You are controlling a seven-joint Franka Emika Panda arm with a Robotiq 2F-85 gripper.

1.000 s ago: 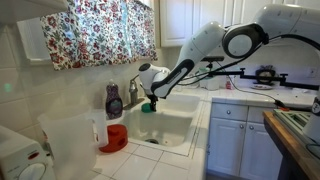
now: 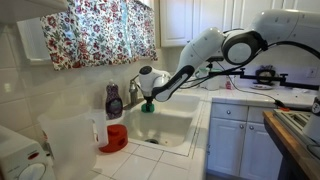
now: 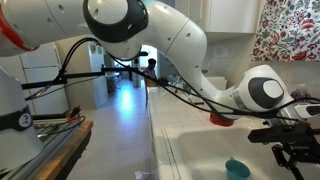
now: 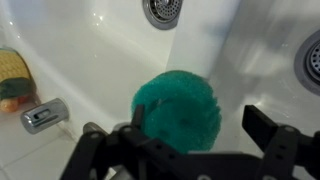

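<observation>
A fuzzy teal-green item [image 4: 178, 108] lies at the sink's divider in the wrist view, between and beyond my fingers. My gripper is open, its dark fingers spread to either side of the item, and nothing shows clamped between them. In exterior view 1 the gripper [image 2: 149, 101] hangs low over the back of the white sink [image 2: 165, 127], with the teal item [image 2: 148, 108] close by. Exterior view 2 shows the teal item [image 3: 237, 168] in the sink, left of the gripper [image 3: 292, 150]. Whether the fingers touch it, I cannot tell.
Two drains flank the divider; one drain [image 4: 162, 9] is at the top. A metal fitting [image 4: 45, 115] and a yellow-green item [image 4: 14, 82] lie at the left. A red bowl [image 2: 114, 138] and a clear pitcher [image 2: 72, 142] stand beside the sink.
The arm and gripper have shifted only slightly over the sink's back. The teal item stays in about the same place.
</observation>
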